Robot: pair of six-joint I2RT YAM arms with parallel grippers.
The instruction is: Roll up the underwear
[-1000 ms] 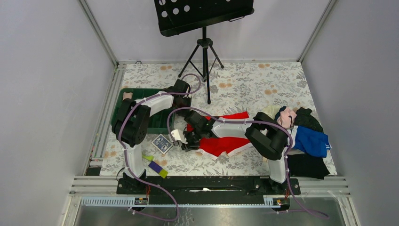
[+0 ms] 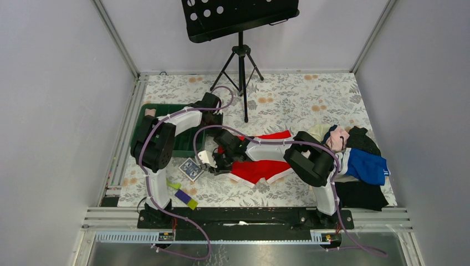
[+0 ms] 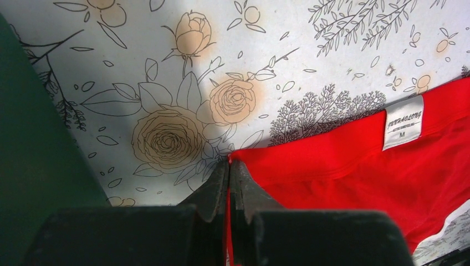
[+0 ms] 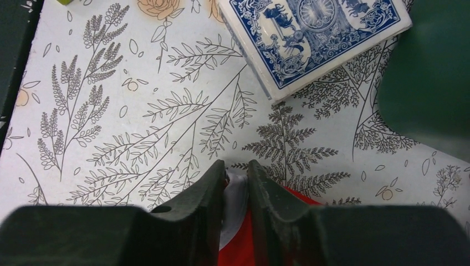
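Red underwear (image 2: 266, 169) with white leg trim lies flat between the arms; a white M label (image 3: 403, 123) is on its waistband. My left gripper is shut at the waistband's left corner, red cloth at its fingertips. My right gripper is at the near left edge, fingers slightly apart around the white trim (image 4: 234, 205); whether they pinch it is unclear. The arms hide part of the garment in the top view.
A green bin (image 2: 139, 124) stands left, with a card box (image 2: 190, 169) and purple-yellow object (image 2: 185, 199) below it. A black stand (image 2: 241, 72) is behind; piled clothes (image 2: 363, 166) lie right. The back right is clear.
Both grippers have shifted slightly left over the last second, with the underwear's left part moving slightly along with them.
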